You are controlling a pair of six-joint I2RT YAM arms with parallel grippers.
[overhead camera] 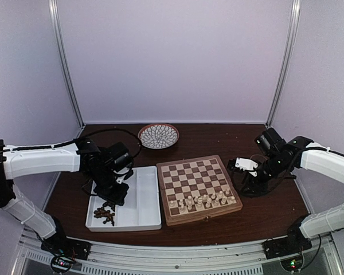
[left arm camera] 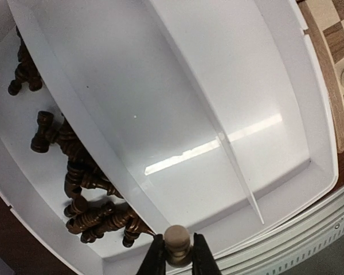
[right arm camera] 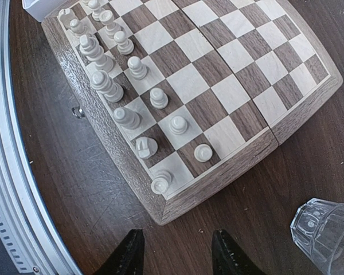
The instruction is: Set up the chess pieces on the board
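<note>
My left gripper point(overhead camera: 119, 199) is above the white tray point(overhead camera: 149, 220). In the left wrist view its fingers point(left arm camera: 199, 255) are shut on a chess piece point(left arm camera: 177, 245), whose round tan end faces the camera. Dark brown pieces point(left arm camera: 103, 220) lie tumbled in the tray's left compartment. The wooden chessboard point(overhead camera: 192, 179) lies right of the tray. White pieces point(right arm camera: 126, 117) stand upright in two rows along its front edge. My right gripper stands open beyond the board's right edge, nothing between its fingers.
The tray's other compartments point(left arm camera: 137, 97) look empty. A clear glass point(right arm camera: 324, 232) is on the table at the right. Behind the board sits a patterned bowl point(overhead camera: 159, 136). The far half of the board is bare.
</note>
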